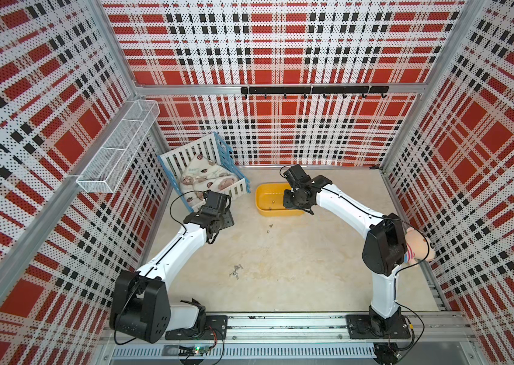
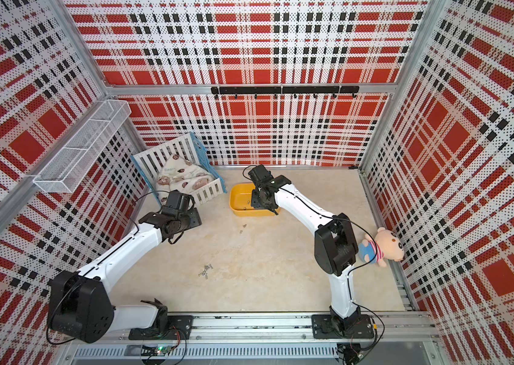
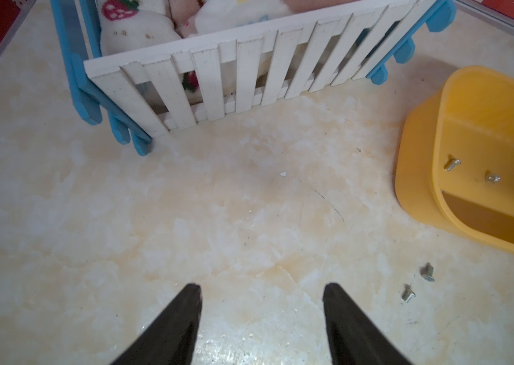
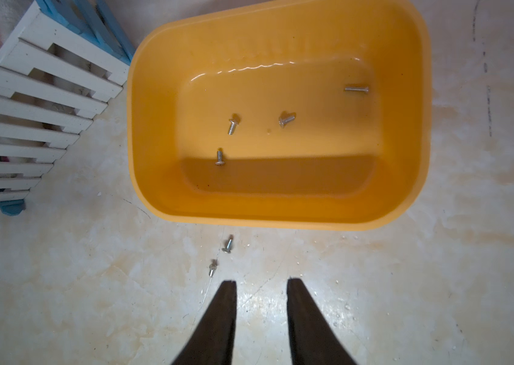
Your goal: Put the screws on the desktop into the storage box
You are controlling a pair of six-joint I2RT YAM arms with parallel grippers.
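The yellow storage box (image 4: 277, 121) holds several screws on its floor, including one (image 4: 232, 126) near its left side. Two screws (image 4: 228, 244) (image 3: 408, 295) lie on the desktop in front of it. A small group of screws (image 1: 236, 271) lies nearer the front left. My right gripper is over the box's front area, part open, its fingers apart with nothing seen between them. My left gripper hangs over the desk in front of the crib, open and empty.
A white and blue toy crib (image 1: 191, 170) with a blanket stands left of the box. A plush doll (image 2: 389, 246) lies at the right edge. A wire basket (image 1: 117, 149) hangs on the left wall. The desk's middle front is clear.
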